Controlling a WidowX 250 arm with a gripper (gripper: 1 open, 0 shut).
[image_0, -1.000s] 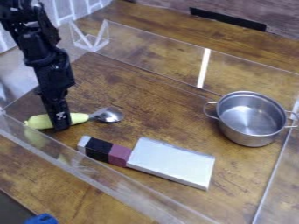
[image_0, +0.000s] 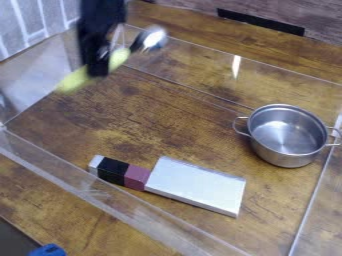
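My gripper (image_0: 107, 58), black and blurred by motion, is raised at the upper left, with a spoon (image_0: 80, 76) that has a pale yellow-green handle and a silver bowl held at it. The fingers are too blurred to show how they stand. A silver pot (image_0: 286, 137) with two handles stands at the right. A cleaver (image_0: 197, 186) with a black and maroon handle lies flat at the lower middle.
Clear, low transparent walls (image_0: 74, 192) enclose the wooden work surface (image_0: 154, 125). The middle and left of that surface are otherwise clear. A blue object (image_0: 47, 250) sits outside at the bottom left.
My gripper has risen from the surface at the left and moved slightly right and back, taking the spoon up with it. The pot and cleaver have not moved.
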